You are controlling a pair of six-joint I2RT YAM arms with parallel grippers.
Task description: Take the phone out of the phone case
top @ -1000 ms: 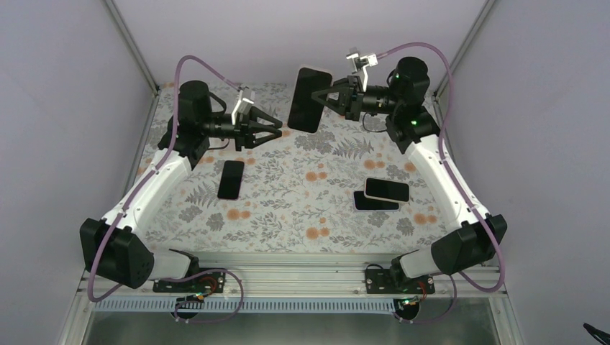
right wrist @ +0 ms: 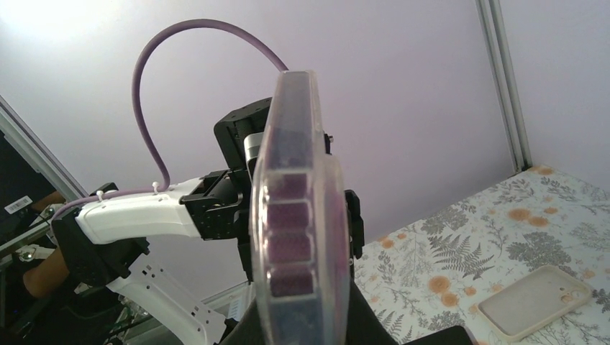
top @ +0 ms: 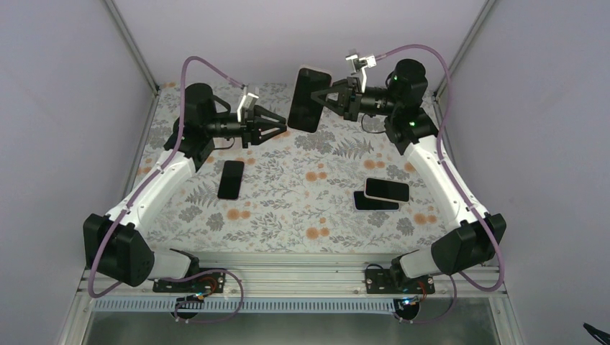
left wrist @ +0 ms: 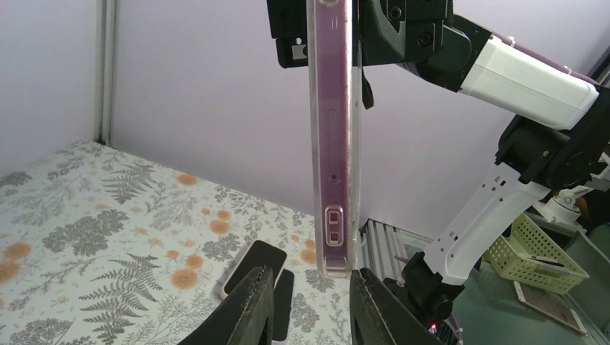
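Observation:
My right gripper (top: 324, 97) is shut on a cased phone (top: 306, 109), held aloft screen-up in the top view. In the left wrist view the phone (left wrist: 332, 144) shows as an upright purple edge in a clear case, above and beyond my left fingertips. The right wrist view shows the clear case (right wrist: 291, 215) edge-on, filling the middle. My left gripper (top: 282, 123) stands part open just left of the phone's lower corner, with nothing between its fingers.
A phone (top: 231, 180) lies on the left of the floral table (top: 309, 215). Two more (top: 387, 188) overlap at the right. A pale empty case (right wrist: 532, 302) shows in the right wrist view. The middle is clear.
My left gripper has moved slightly right, closer to the held phone. The right gripper and its phone are almost still.

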